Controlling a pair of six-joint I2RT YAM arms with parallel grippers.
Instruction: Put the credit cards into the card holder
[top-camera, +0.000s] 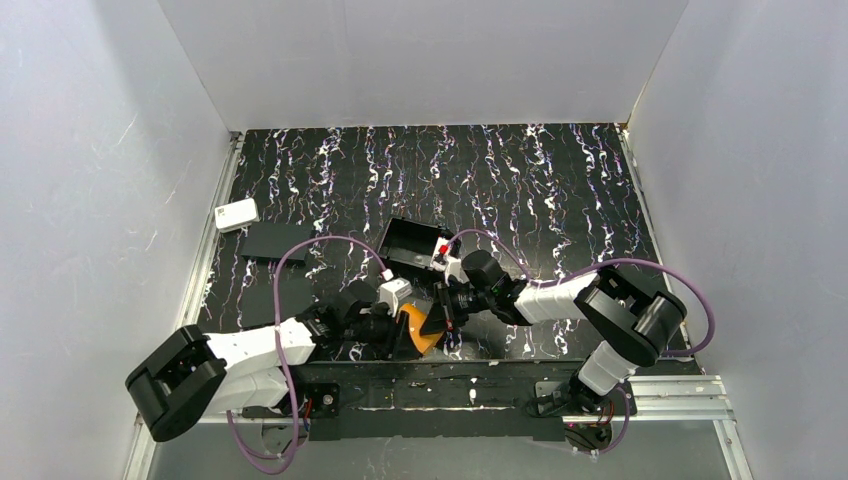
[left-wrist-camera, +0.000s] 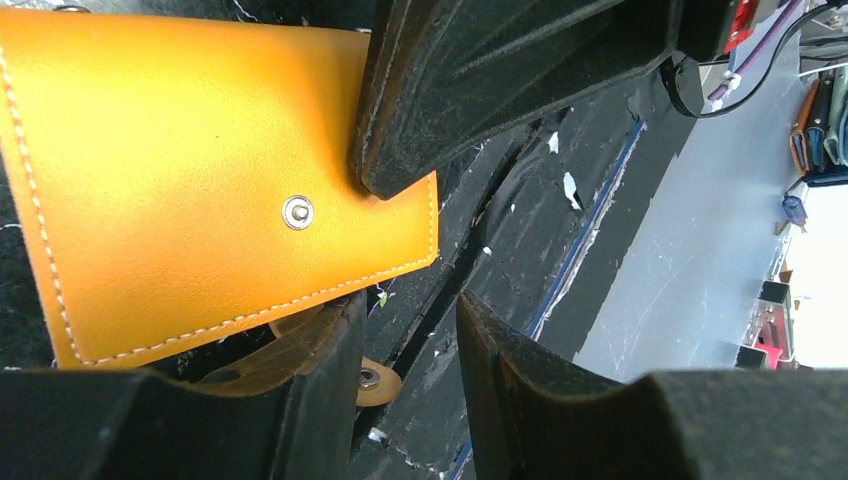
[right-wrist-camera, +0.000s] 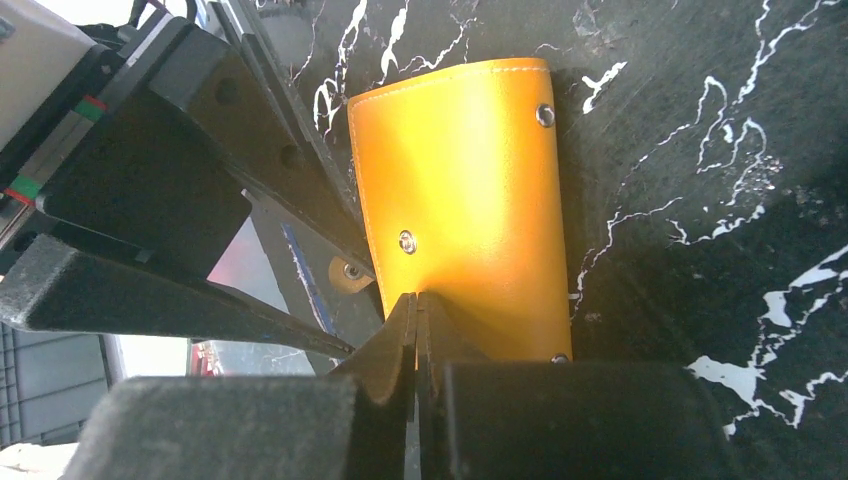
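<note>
In the left wrist view the orange card holder lies flat with its stitched edge and a snap facing up. My right gripper is shut, its tips pressing down onto the holder's leather near one side; nothing shows between them. Beside that same end is my left gripper, fingers apart, with dark floor visible through the gap. A brown strap tab with a snap sticks out from under the holder, partly behind one left finger. Whether that finger touches the tab is hidden. No credit cards can be made out.
An open black box stands just behind the holder. At the left are two flat dark plates and a white block. The table's front edge runs close by; the marbled surface at the back and right is clear.
</note>
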